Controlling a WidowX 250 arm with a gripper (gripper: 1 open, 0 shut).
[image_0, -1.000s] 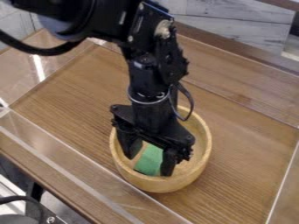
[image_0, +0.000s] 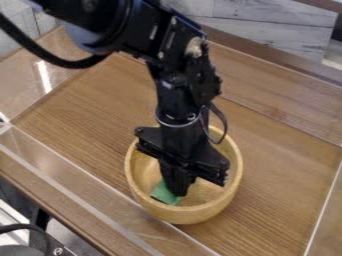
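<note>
A pale yellow bowl (image_0: 201, 208) sits on the wooden surface near the middle. My black gripper (image_0: 181, 168) is down inside it, shut, covering much of the bowl's interior. A green object (image_0: 166, 192) shows at the bowl's lower left beneath the gripper, largely hidden. Whether anything is between the fingertips is hard to see.
The wooden surface (image_0: 278, 180) is clear to the right and at the back left. A clear edge or rail runs along the near left, with dark cables at the lower left. A pale wall stands behind.
The gripper has shifted and turned over the bowl, its fingers now closer together, and it hides more of the green object than before.
</note>
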